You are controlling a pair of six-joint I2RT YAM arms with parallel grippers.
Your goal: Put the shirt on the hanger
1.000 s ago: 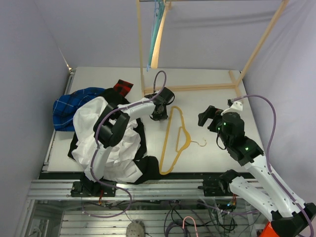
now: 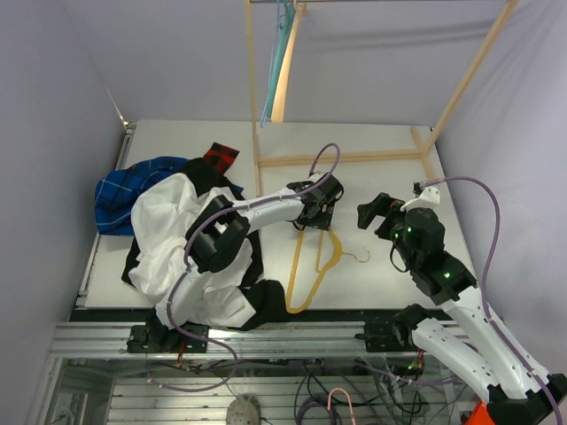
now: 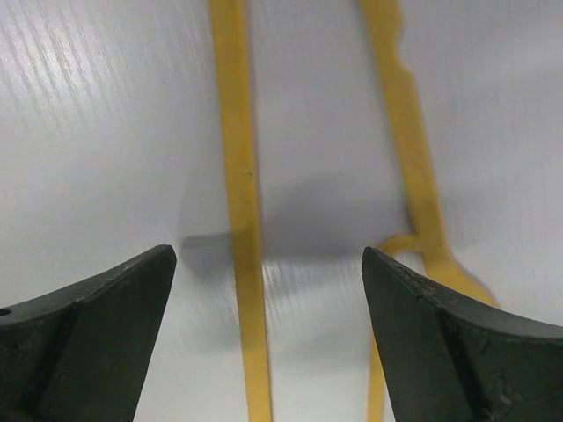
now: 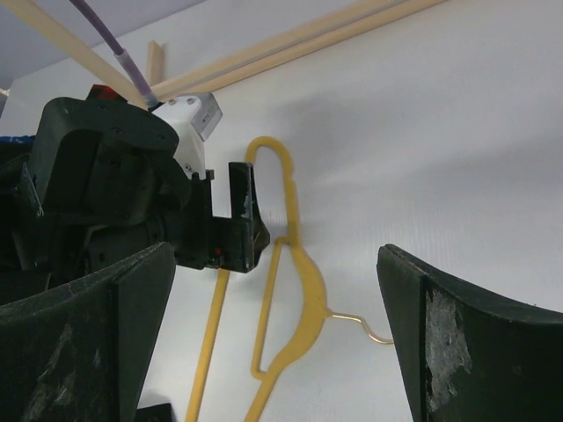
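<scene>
A yellow hanger (image 2: 330,257) lies flat on the white table, its metal hook (image 2: 357,256) pointing right. Over its far end is my left gripper (image 2: 321,223). In the left wrist view the straight bar (image 3: 244,211) of the hanger runs between the open fingers, touching neither. My right gripper (image 2: 366,215) is open and empty, held to the right of the hanger; its wrist view shows the hanger's shoulder (image 4: 310,312) beyond the fingers. White cloth (image 2: 168,221) lies crumpled among dark cloth at the left; which piece is the shirt I cannot tell.
Blue plaid cloth (image 2: 133,190) and a red plaid piece (image 2: 221,157) lie at the left and back. A wooden rack (image 2: 354,158) stands at the back, with a teal hanger (image 2: 282,66) on its rail. Bare table surrounds the hanger's right side.
My left gripper has moved right, from left of the hanger to over its far end. The right arm has shifted only slightly, while the hanger and cloths stay where they were.
</scene>
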